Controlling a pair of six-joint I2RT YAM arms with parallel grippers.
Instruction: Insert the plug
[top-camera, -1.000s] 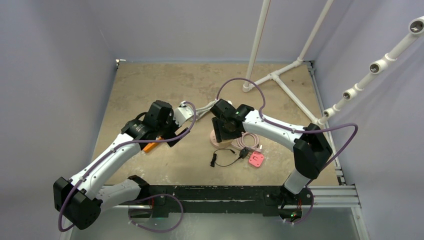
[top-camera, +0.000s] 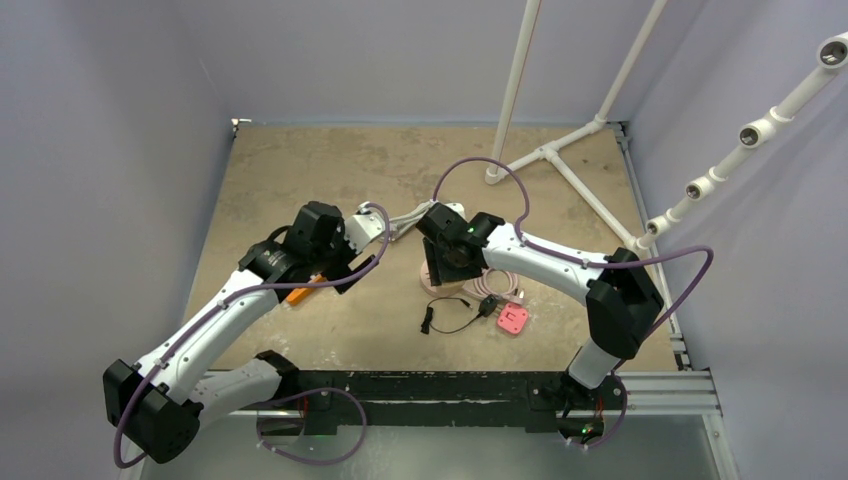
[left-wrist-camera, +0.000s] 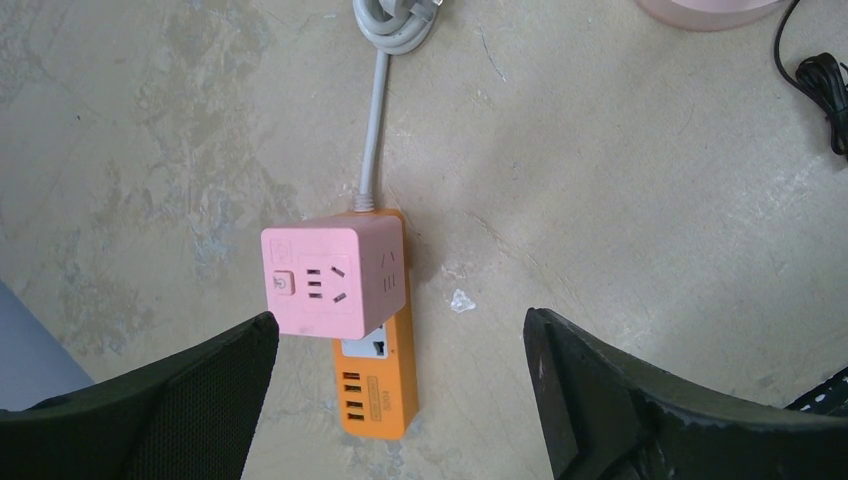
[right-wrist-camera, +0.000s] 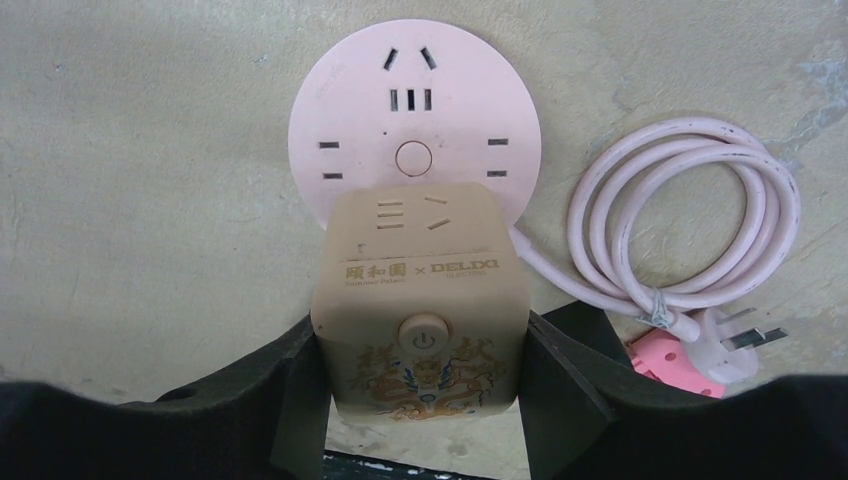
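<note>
My right gripper has its fingers on both sides of a tan cube socket (right-wrist-camera: 420, 300) in the right wrist view, just in front of a round pink socket (right-wrist-camera: 414, 110) with a coiled pink cord and white plug (right-wrist-camera: 725, 360). My left gripper is open above a pink cube socket (left-wrist-camera: 315, 280), which sits over an orange power strip (left-wrist-camera: 378, 400) with a coiled grey cord.
A red-pink square item (top-camera: 512, 319) and a black adapter (top-camera: 488, 306) with its cable lie at the front right. White pipes (top-camera: 585, 195) stand at the back right. The back left of the board (top-camera: 300, 160) is clear.
My right gripper and arm have shifted very slightly in the top view. My left arm has also shifted very slightly; the rest looks the same.
</note>
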